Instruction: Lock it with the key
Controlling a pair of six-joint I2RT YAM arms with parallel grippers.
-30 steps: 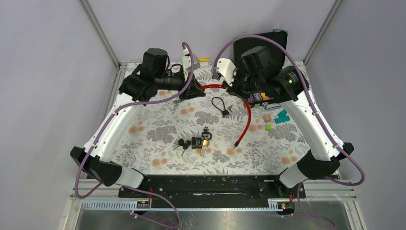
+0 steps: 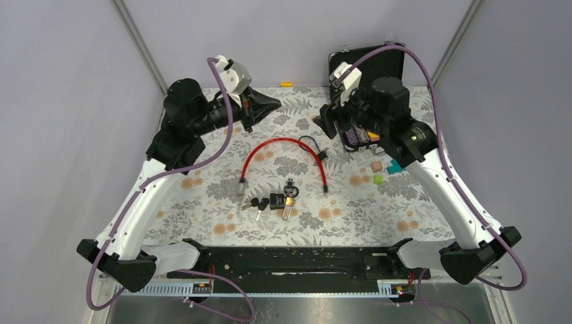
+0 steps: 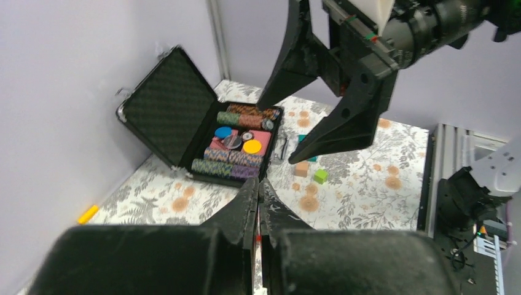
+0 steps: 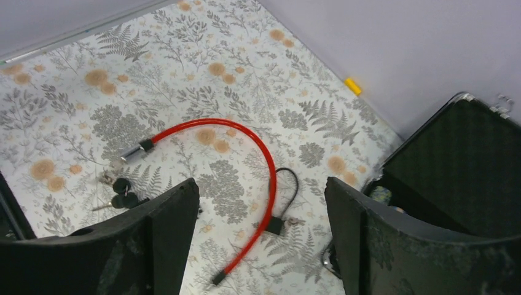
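The red cable lock [image 2: 286, 140] lies in an arch on the table, its ends pointing toward the front. In the top view, my left gripper [image 2: 278, 103] is above and behind the cable; in the left wrist view its fingers [image 3: 246, 206] meet with nothing between them. My right gripper [image 2: 321, 129] hangs near the cable's right side, its fingers [image 4: 169, 221] wide apart and empty. Two black-headed keys [image 2: 259, 204] lie in front of the cable beside a black padlock [image 2: 277, 201] and a brass padlock [image 2: 289, 206].
A small black cable lock [image 2: 322, 155] lies by the red cable's right side. The open case of chips [image 3: 227, 153] stands at the back right. Small blocks [image 3: 301, 169] sit in front of it. A yellow object [image 2: 287, 84] is at the back edge. Front table corners are clear.
The red cable has gone from between both grippers down onto the table. My left gripper has moved back and left. Its fingers have closed without catching the red cable lock and hold nothing. My right gripper has opened, and the two grippers are farther apart.
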